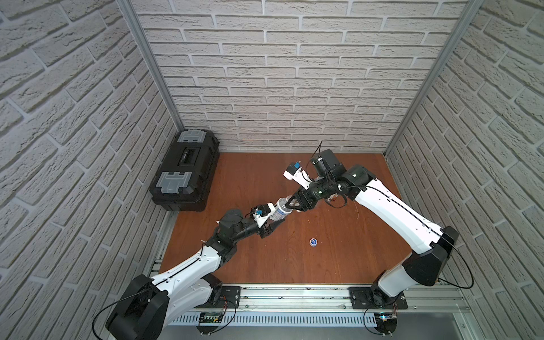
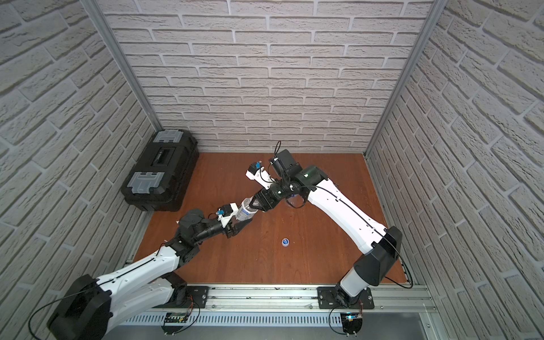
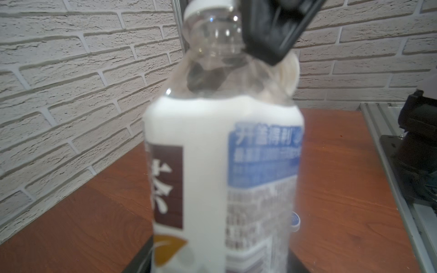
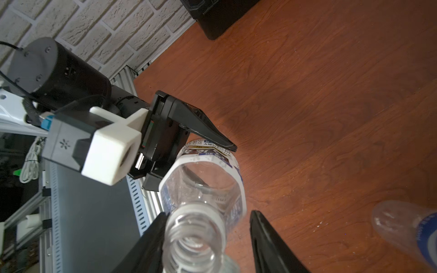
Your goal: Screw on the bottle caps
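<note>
My left gripper (image 1: 277,214) is shut around the body of a clear bottle (image 3: 195,136) with a white, blue and brown label, held tilted above the table. In the right wrist view its clear round mouth (image 4: 193,248) faces the camera, beside one of my right fingers (image 4: 148,243). My right gripper (image 2: 261,200) is open at the neck, its fingers apart. A white rim (image 3: 210,5) tops the neck in the left wrist view; it is the lip of the open mouth, not a cap. A small blue-and-white cap (image 1: 313,242) lies on the table.
A second clear bottle with a blue band (image 4: 409,227) is at the right of the right wrist view. A black toolbox (image 1: 184,170) stands at the back left. Bare wooden tabletop (image 1: 255,266) lies in front of the grippers.
</note>
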